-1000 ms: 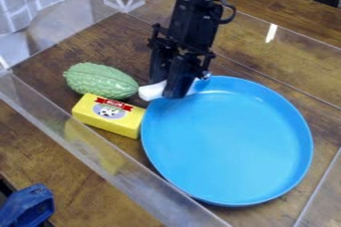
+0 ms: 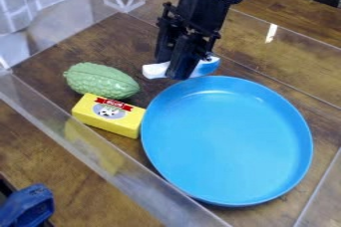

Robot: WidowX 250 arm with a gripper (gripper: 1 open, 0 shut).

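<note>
My black gripper hangs above the wooden surface at the top middle, shut on a small white-and-blue object just behind the blue plate. The fingertips are dark and partly hide that object. A pale green ridged vegetable lies to the left, and a yellow box with a red label and a face picture lies in front of it.
A clear plastic wall runs along the left and front. A blue item lies outside at the bottom left. The wood at the back right is clear.
My gripper and the white-and-blue object have risen and moved back and slightly right, away from the vegetable and up from the plate's edge.
</note>
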